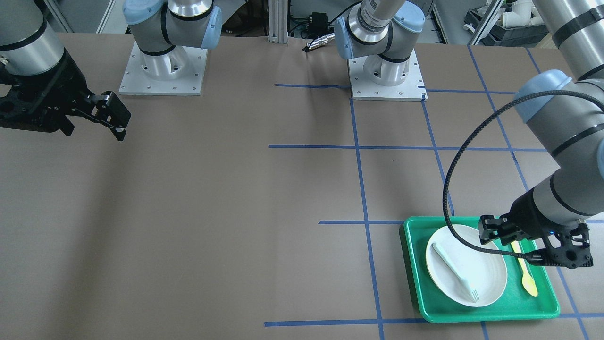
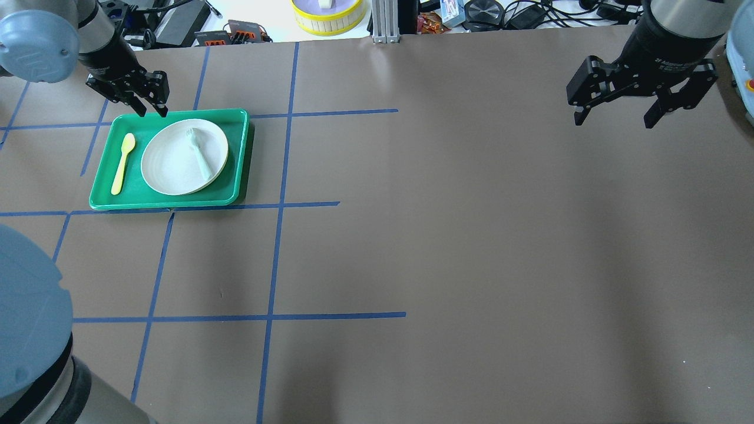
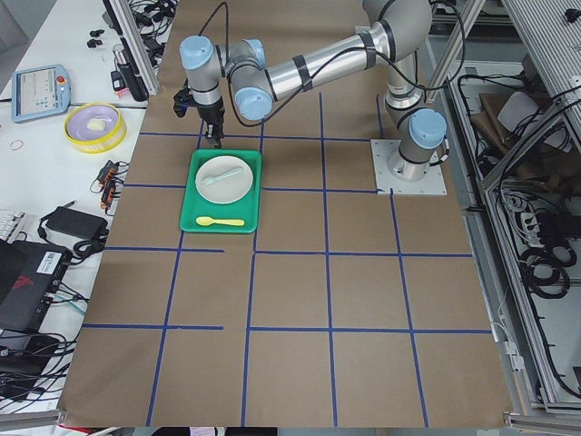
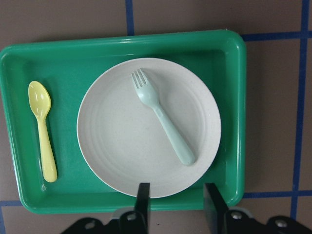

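Observation:
A green tray (image 4: 48,200) holds a white plate (image 4: 122,136) with a pale mint fork (image 4: 173,136) lying diagonally on it, and a yellow spoon (image 4: 45,146) beside the plate. My gripper is open above the tray's edge, its two black fingers apart with nothing between them in the left wrist view. From the top view, the gripper (image 2: 151,110) hangs at the tray's far long side, over the area just beside the plate.
A second arm's black gripper (image 2: 643,99) hangs at the other end of the table. The tabletop (image 2: 459,233), marked with blue tape lines, is clear across the middle. Two arm bases (image 1: 161,85) stand along one edge.

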